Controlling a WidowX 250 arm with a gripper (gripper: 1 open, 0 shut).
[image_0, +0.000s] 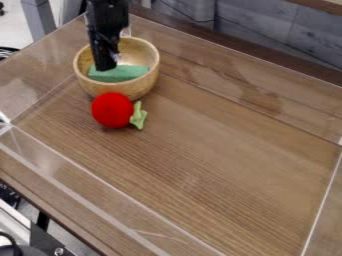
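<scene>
A tan bowl (147, 72) stands at the upper left of the table, holding a green piece (123, 74). The dark gripper (107, 56) reaches down from the top, its tips at the bowl's back left part, above and left of the green piece. It looks shut, with nothing visible between its fingers. A red object with a green top (112, 111) lies just in front of the bowl.
The wooden table (227, 170) is clear on the right and in the front. Dark cables and a white area show past its left edge.
</scene>
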